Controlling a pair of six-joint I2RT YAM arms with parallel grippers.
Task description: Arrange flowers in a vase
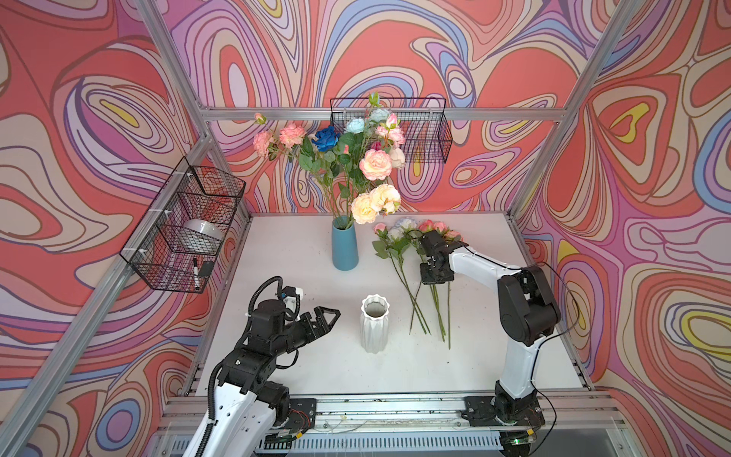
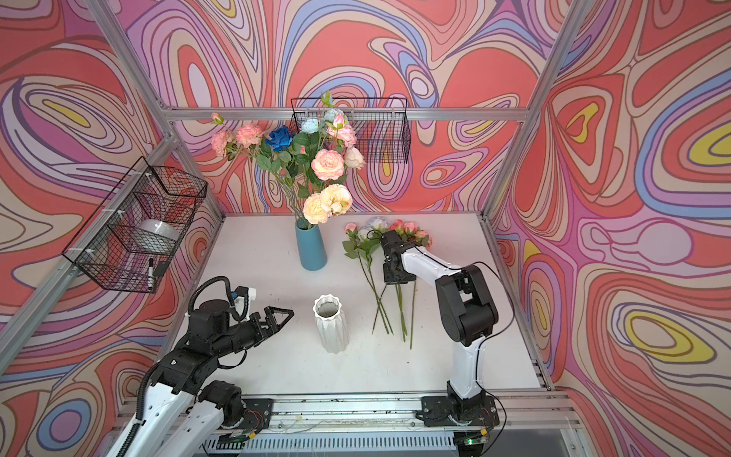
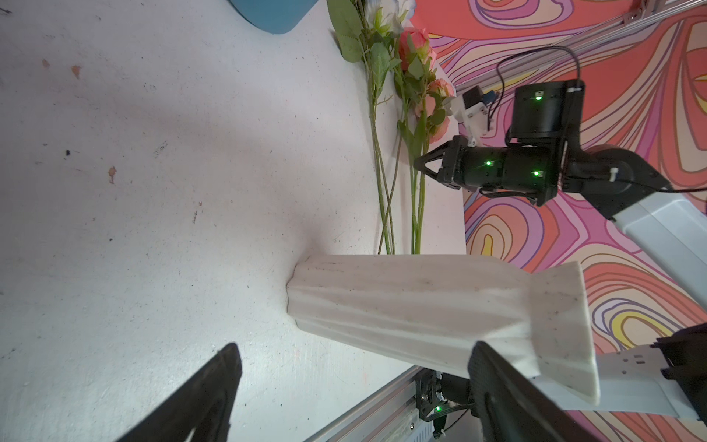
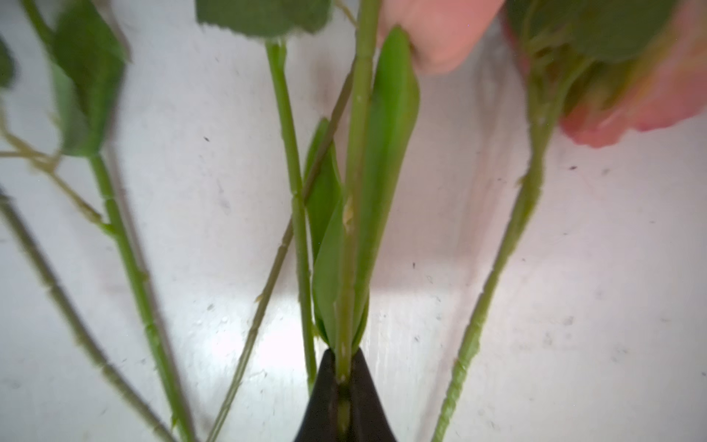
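A fluted white vase (image 1: 374, 326) stands upright at the middle front of the table, its mouth open and no flowers in it. Several long-stemmed flowers (image 1: 403, 228) lie to its right, blooms toward the back. Over these stems reaches my right gripper; in the right wrist view its fingers are shut with a green stem (image 4: 344, 294) running between them. In the top views the right arm hides part of the bunch. My left gripper is open and empty, left of the white vase, which crosses beyond its fingers in the left wrist view.
Behind, a blue vase (image 1: 345, 250) holds a tall mixed bouquet (image 1: 354, 160). Wire baskets hang at the left (image 1: 182, 228) and on the back rail (image 1: 426, 137). Bare table (image 1: 297, 251) lies left of the blue vase.
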